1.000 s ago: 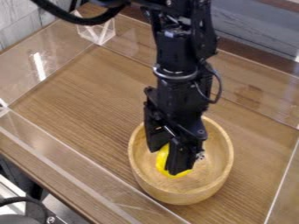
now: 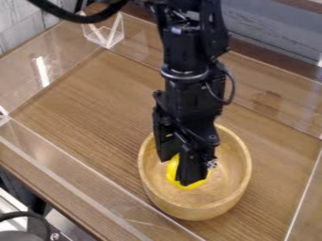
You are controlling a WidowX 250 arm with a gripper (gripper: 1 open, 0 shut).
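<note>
My black gripper [image 2: 184, 157] reaches down from the top of the camera view into a round tan bowl [image 2: 224, 196], low in the right half. A yellow object [image 2: 184, 180] lies in the bowl beneath the fingertips, partly covered by them. Whether the fingers are shut on it I cannot tell from this view.
The wooden table [image 2: 82, 113] is mostly clear to the left and behind the bowl. A clear plastic holder [image 2: 104, 28] stands at the back left. The table's edges show at left and back, with black cables at the lower left.
</note>
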